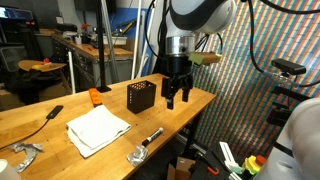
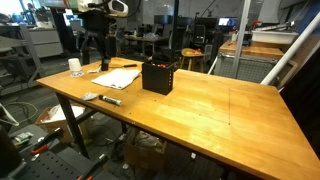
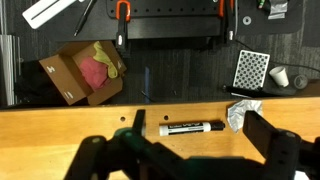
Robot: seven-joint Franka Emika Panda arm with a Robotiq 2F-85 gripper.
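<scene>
My gripper (image 1: 178, 99) hangs above the near side of the wooden table, its fingers spread and nothing between them. In exterior view 2 the gripper (image 2: 95, 56) points down over the left end of the table. A white marker with a black cap (image 3: 186, 129) lies on the table near its edge, below the gripper and apart from it. Close to the marker is a crumpled silver foil wrapper. A folded white cloth (image 1: 97, 130) lies flat farther in, with a black mesh basket (image 1: 141, 97) beyond it.
A white cup (image 2: 75, 66) stands at the table's left end. An orange object (image 1: 95, 97) lies behind the cloth, and crumpled foil (image 1: 30, 152) sits at the left. The right half of the table (image 2: 230, 105) is clear. A cardboard box (image 3: 62, 80) rests below the table edge.
</scene>
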